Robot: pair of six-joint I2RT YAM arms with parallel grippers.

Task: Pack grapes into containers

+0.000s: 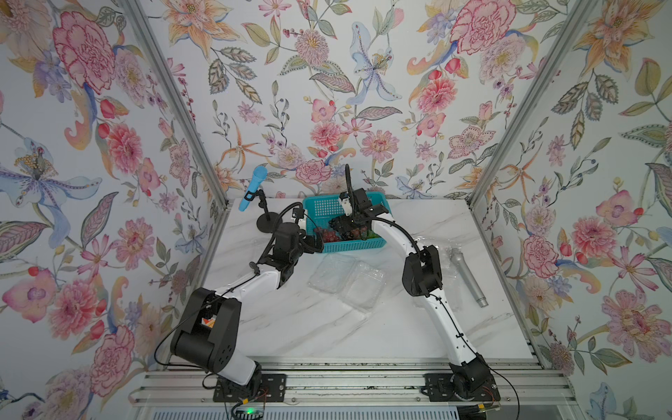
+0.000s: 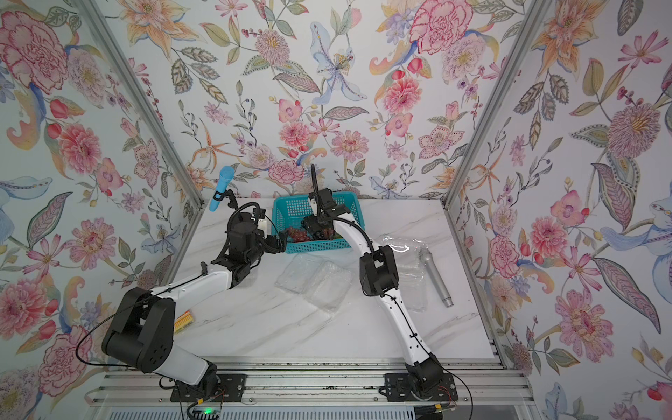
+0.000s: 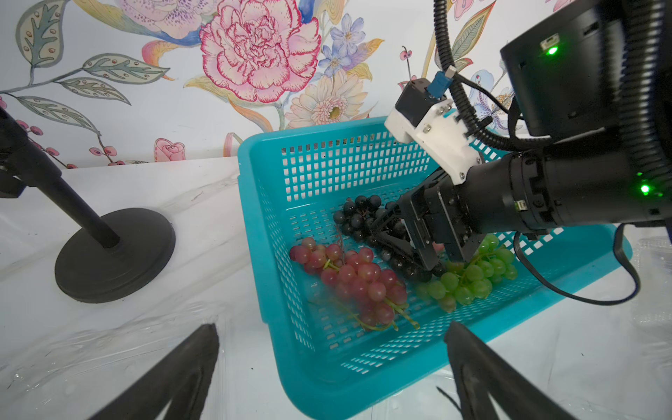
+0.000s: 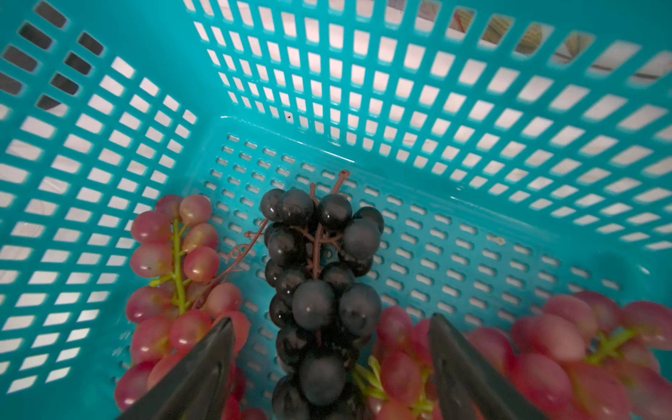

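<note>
Black grapes [image 4: 315, 301] lie in the middle of the teal basket [image 4: 448, 238], red grapes [image 4: 185, 308] to their left and more red grapes [image 4: 560, 343] to their right. Green grapes [image 3: 483, 269] show at the basket's front right in the left wrist view. My right gripper is down inside the basket, its fingers parted above the black bunch, which does not look gripped. Outside the basket's left end hangs my left gripper, open and empty. Clear plastic containers [image 1: 332, 273] lie on the table in front of the basket.
A blue microphone [image 1: 253, 187] on a black stand [image 3: 115, 255] is at the back left. On the right side lie a grey tube [image 1: 469, 278] and another clear container [image 2: 413, 290]. The front of the table is free except for a yellow object at the left.
</note>
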